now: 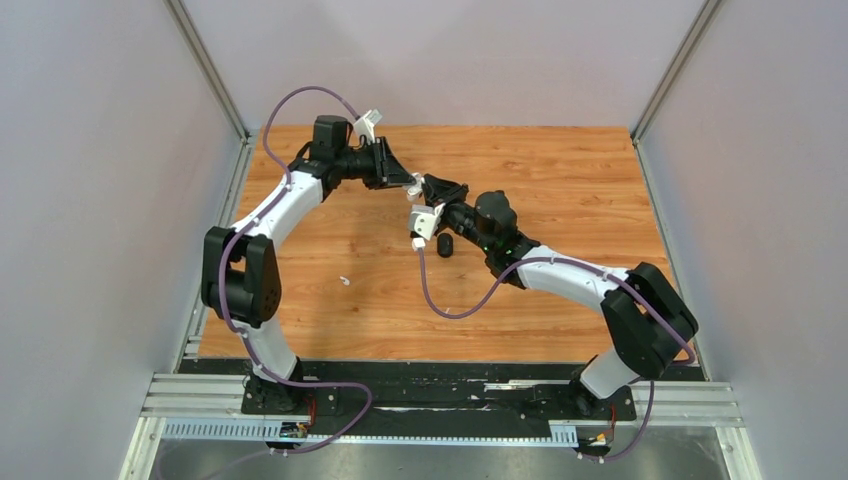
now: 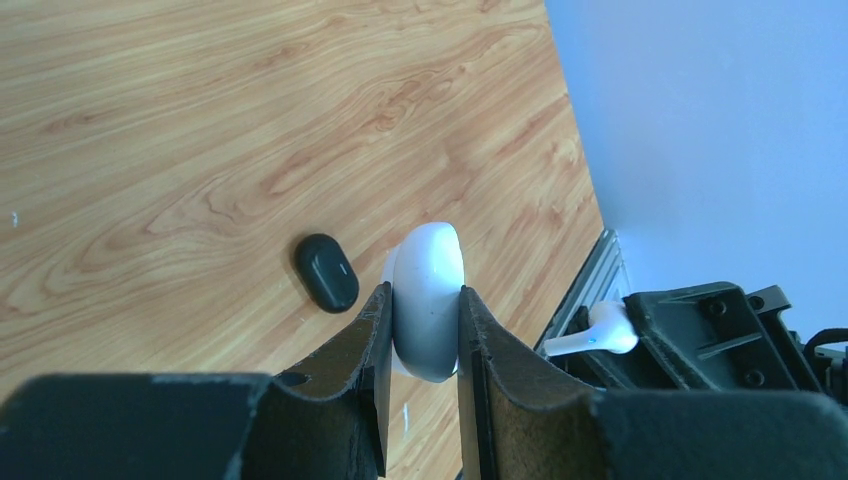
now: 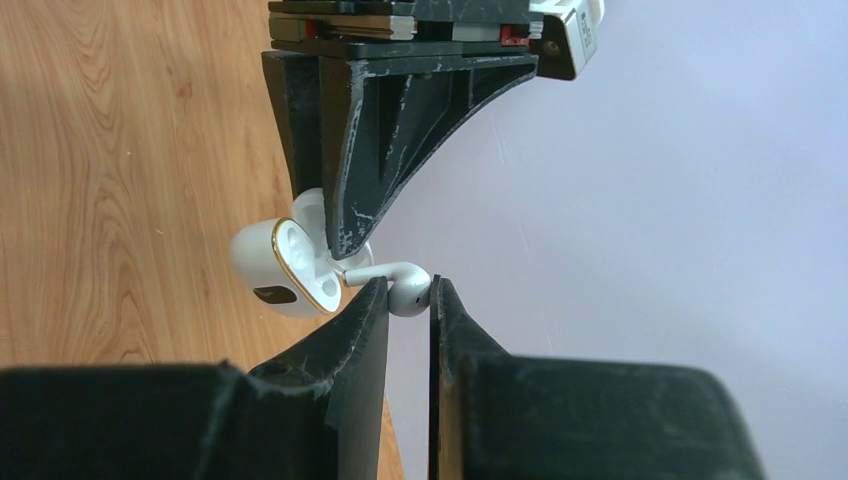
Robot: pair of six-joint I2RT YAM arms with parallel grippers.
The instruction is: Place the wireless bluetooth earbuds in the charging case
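Above the table, my two grippers meet in the top view. My left gripper holds the white charging case between its fingers; in the right wrist view the case (image 3: 262, 262) has its lid open, slots showing and a gold rim. My right gripper is shut on a white earbud (image 3: 408, 290), stem pointing left toward the case's open top, very close to it; whether it touches is unclear. In the left wrist view this earbud (image 2: 608, 328) appears at the right.
A dark oval object (image 2: 325, 272) lies on the wooden table (image 1: 540, 170) below the grippers. A small white piece (image 1: 344, 280) lies left of centre, probably the other earbud. Walls border the table; the table's front area is mostly clear.
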